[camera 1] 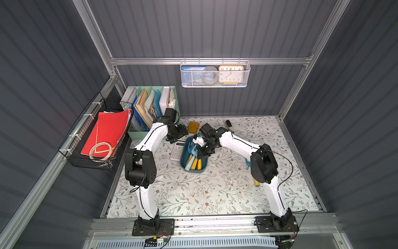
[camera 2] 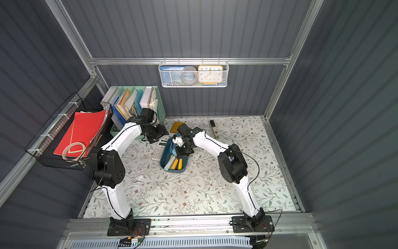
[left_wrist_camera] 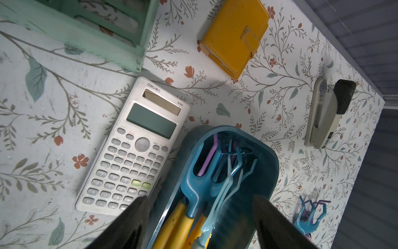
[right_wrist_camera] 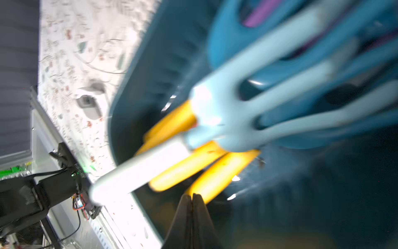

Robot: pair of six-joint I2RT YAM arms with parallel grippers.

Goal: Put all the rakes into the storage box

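Note:
The dark blue storage box holds several rakes with blue, purple and light blue heads and yellow handles. Uppermost is a light blue rake, its pale handle slanting across the yellow ones to the box's near end. My right gripper is shut over the box, its tips close to a yellow handle; contact cannot be told. Left of it, my left gripper stands open above the calculator and box, nothing between its fingers. Another blue rake head lies on the table, partly hidden by the right arm from above.
A white calculator lies along the box's left side. Behind are a yellow notebook, a stapler and the green file rack. Free table stretches in front and to the right.

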